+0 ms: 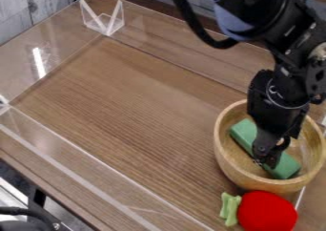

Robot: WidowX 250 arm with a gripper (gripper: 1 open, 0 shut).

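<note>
A wooden bowl (234, 166) sits at the right of the table with a green block (283, 166) lying inside it. My black gripper (272, 147) is lowered into the bowl over the block, its fingers open and partly covering it. Whether the fingers touch the block is hard to tell.
A red object (265, 212) with a green part lies just in front of the bowl, near the table's edge. A small clear plastic stand (102, 17) is at the back left. The middle and left of the wooden table (114, 101) are clear.
</note>
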